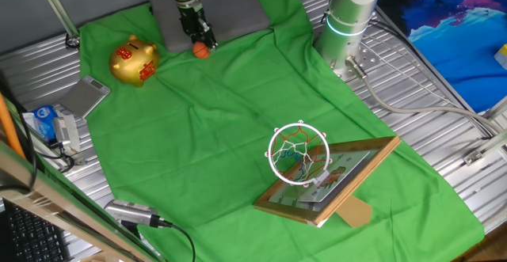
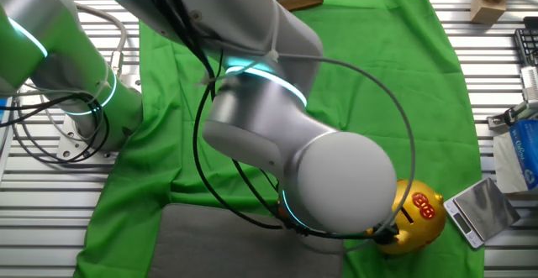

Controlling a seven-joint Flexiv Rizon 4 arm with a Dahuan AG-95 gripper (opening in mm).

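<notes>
A small orange ball (image 1: 201, 50) with dark lines rests on the green cloth, just in front of the grey mat. My gripper (image 1: 205, 45) reaches down to it from the back, its dark fingertips right at the ball's upper side. Whether the fingers press on the ball or only stand around it cannot be made out. Farther forward, a small hoop with a white rim (image 1: 271, 164) and a net is fixed to a wooden-framed board (image 1: 364, 153) propped at a slant. In the second exterior view the arm covers the ball and most of the gripper.
A golden piggy bank (image 1: 134, 61) stands left of the ball, with a small scale (image 1: 85, 97) beyond it. Behind lies the grey mat (image 1: 238, 17). Open green cloth (image 1: 190, 135) stretches between ball and hoop. The robot's base (image 1: 342, 36) rises at the right.
</notes>
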